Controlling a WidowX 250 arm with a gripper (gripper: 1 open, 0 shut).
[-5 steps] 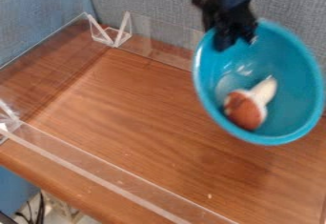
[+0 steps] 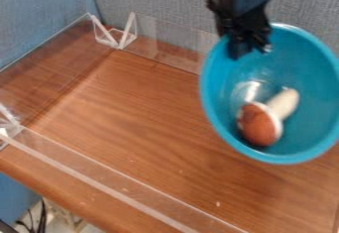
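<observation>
My black gripper (image 2: 243, 34) is at the top right, shut on the upper rim of a blue bowl (image 2: 304, 128), which is raised and tipped so its inside faces the camera. Inside the bowl are a brown-orange rounded object (image 2: 259, 124) and a pale elongated piece (image 2: 282, 102) beside it. The image is somewhat blurred, and the fingertips are hard to make out.
A bare wooden surface (image 2: 133, 138) fills the middle and left. Clear barriers with white brackets (image 2: 114, 34) run along its edges. Grey walls stand behind, a light blue panel is at the far left, and cables lie at the bottom left.
Over the last second the gripper and bowl moved slightly down in the image. The contents moved with the bowl.
</observation>
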